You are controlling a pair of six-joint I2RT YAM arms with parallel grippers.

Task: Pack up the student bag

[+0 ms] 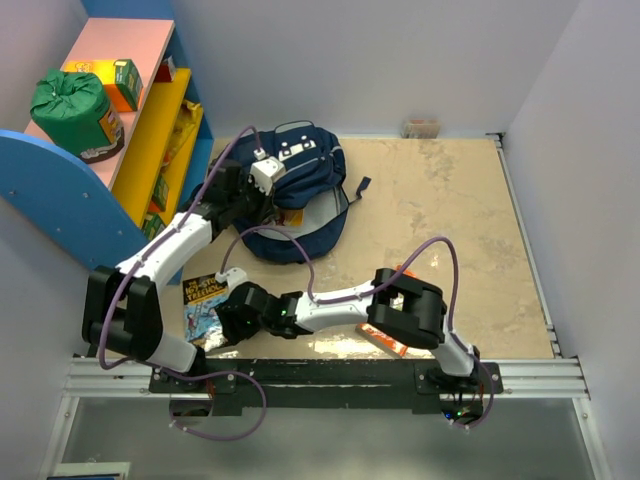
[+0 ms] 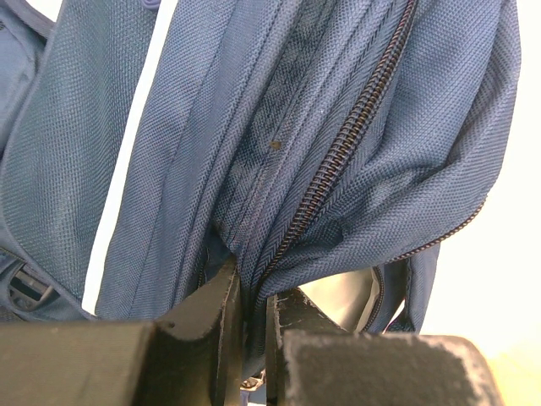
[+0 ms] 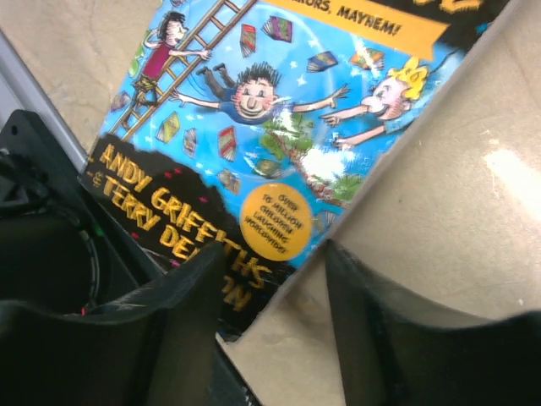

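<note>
The navy student bag lies open at the back of the table. My left gripper is shut on its zippered navy fabric, holding the bag's upper part. A blue Treehouse book lies flat at the front left, with my right gripper just over its edge in the right wrist view, blurred, part open with the book's page edge between the fingertips.
An orange book lies front right, partly under my right arm. The shelf unit with packs stands at the left. The table's right part is otherwise clear.
</note>
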